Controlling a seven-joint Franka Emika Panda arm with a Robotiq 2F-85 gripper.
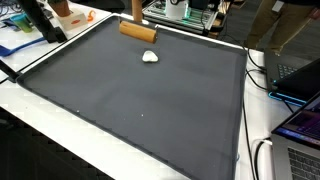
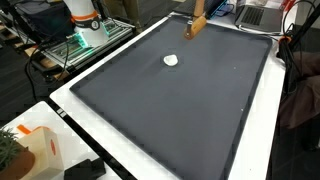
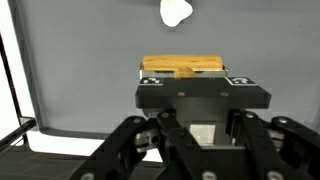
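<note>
In the wrist view my gripper is shut, with a small orange-tan upright piece between its fingers. That piece seems to join a long wooden block just beyond the fingertips; the grip itself is largely hidden. From exterior view 1 the block appears at the far side of the dark board, below a tan upright. Exterior view 2 has the block near the board's far edge; whether it touches the surface I cannot tell. A small white piece lies on the board close by, apart from the block.
The dark grey board is otherwise mostly bare. A laptop and cables stand along one side. White edging of the table runs around the board, and several items crowd its far left corner.
</note>
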